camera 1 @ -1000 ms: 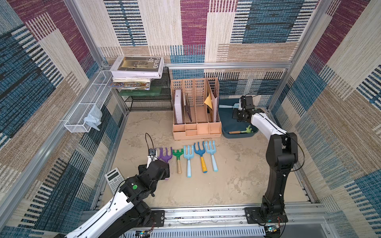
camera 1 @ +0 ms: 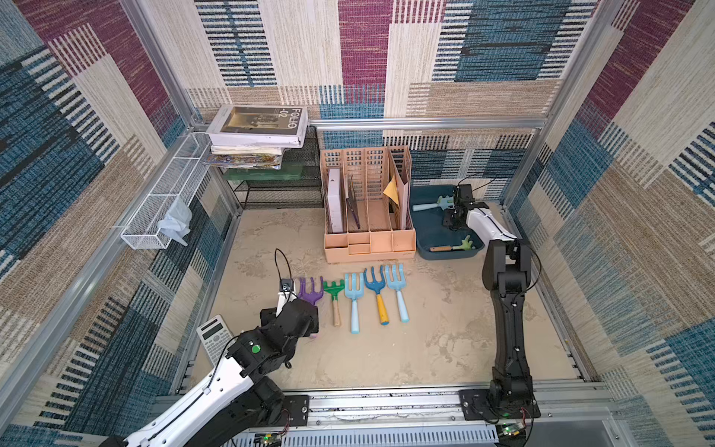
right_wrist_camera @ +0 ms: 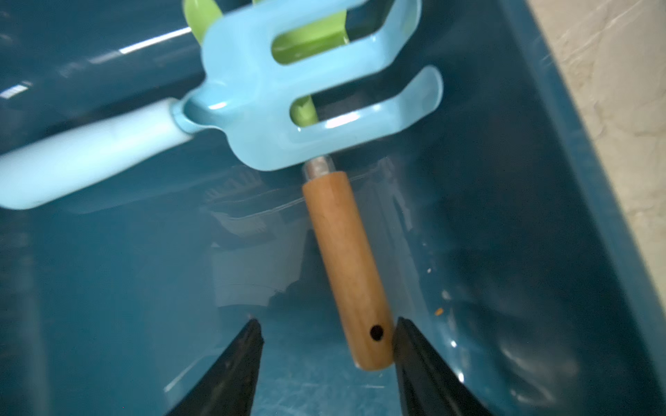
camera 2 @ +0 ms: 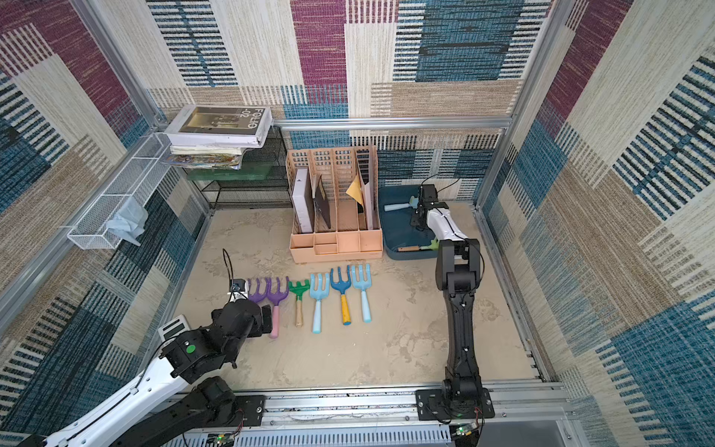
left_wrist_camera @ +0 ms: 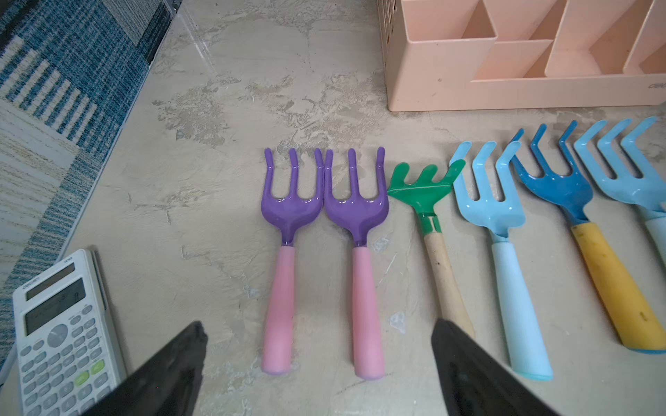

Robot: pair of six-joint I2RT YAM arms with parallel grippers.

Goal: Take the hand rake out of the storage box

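The dark teal storage box [camera 1: 439, 249] stands at back right. Inside it, in the right wrist view, lies a light blue hand rake [right_wrist_camera: 270, 118] over a green tool with a wooden handle [right_wrist_camera: 343, 256]. My right gripper is open low in the box, one finger beside the end of the wooden handle, nothing seen held. My left gripper is open above the front left, in front of two purple rakes with pink handles [left_wrist_camera: 281, 298], nothing between its fingers.
A row of several rakes lies on the tabletop [camera 1: 447, 335], with a calculator [left_wrist_camera: 66, 336] at the left. The pink organizer [camera 1: 370, 246] adjoins the box; a wire rack with books [camera 1: 257, 123] stands back left. The front right table is clear.
My right arm has shifted a little leftward at the elbow and its wrist slightly rightward over the box. The left arm has barely moved.
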